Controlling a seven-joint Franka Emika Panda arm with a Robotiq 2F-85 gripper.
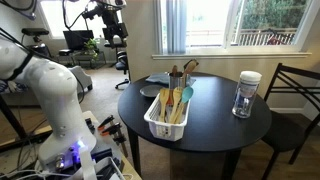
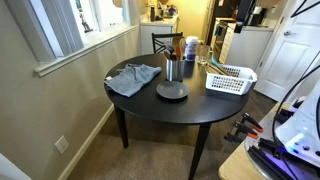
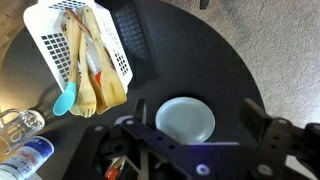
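Observation:
High over the table's edge my gripper hangs open, its two dark fingers spread wide with nothing between them. It shows small at the upper left of exterior view 1 and at the top of exterior view 2. Below it, in the wrist view, a round grey plate [image 3: 185, 120] lies on the dark table. A white basket [image 1: 157, 128] stands near the table's edge, holding wooden utensils [image 3: 88, 75] and a teal spoon [image 3: 65, 99]. Behind the plate in exterior view 2 is a metal utensil holder [image 2: 175, 70] with several utensils upright.
A grey cloth [image 2: 132, 79] lies crumpled by the window side. A white-and-blue container [image 1: 246, 94] stands on the table's right in exterior view 1, and a clear glass [image 3: 17, 127] shows near it in the wrist view. One black chair [image 1: 290, 115] stands beside the table.

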